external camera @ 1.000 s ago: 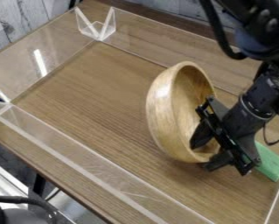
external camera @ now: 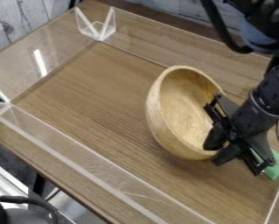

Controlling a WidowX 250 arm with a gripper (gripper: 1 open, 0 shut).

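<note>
A wooden bowl (external camera: 170, 109) is tilted up on its side at the right of the table, its inside facing right. My gripper (external camera: 223, 136) is shut on the bowl's right side at its lower rim; the fingertips are partly hidden against the bowl.
A green object (external camera: 275, 167) lies at the right edge, partly behind the gripper. Clear plastic walls edge the wooden tabletop (external camera: 83, 96). The middle and left of the table are clear.
The gripper has moved slightly right and up, and the bowl now leans a little differently, its top edge lower than before.
</note>
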